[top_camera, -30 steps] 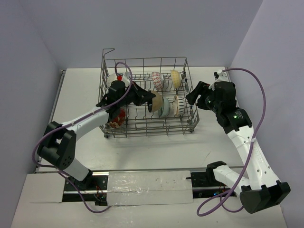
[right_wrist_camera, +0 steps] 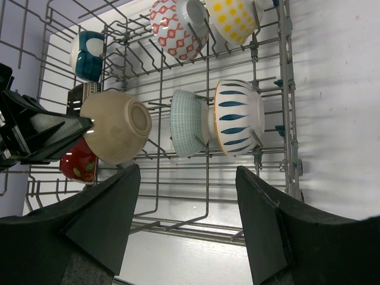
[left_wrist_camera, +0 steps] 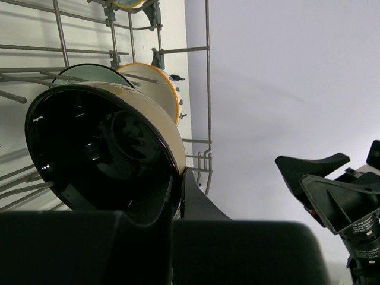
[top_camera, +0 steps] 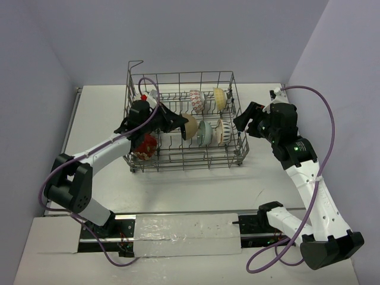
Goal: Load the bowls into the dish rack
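Observation:
Tipped on its side in the dish rack point(top_camera: 172, 165) is a beige bowl point(right_wrist_camera: 114, 126) with a black inside, and my left gripper is shut on its rim. In the right wrist view, a green bowl point(right_wrist_camera: 187, 123) and a white bowl with blue strokes point(right_wrist_camera: 238, 117) stand on edge right of it. A red-patterned bowl point(right_wrist_camera: 180, 28) and a yellow-dotted bowl point(right_wrist_camera: 234, 19) sit in the far row. Red bowl point(right_wrist_camera: 79, 161) and teal bowl point(right_wrist_camera: 87, 56) are at the left end. My right gripper hangs over the rack's right side, fingers apart and empty.
Upright wire tines stand between the bowls, and tall wire sides point(top_camera: 237, 101) edge the rack. Bare white counter point(top_camera: 178, 193) lies in front of it. Grey walls close in at the back and both sides.
My left gripper and the beige bowl shifted slightly left, away from the green bowl. The right arm moved only a little.

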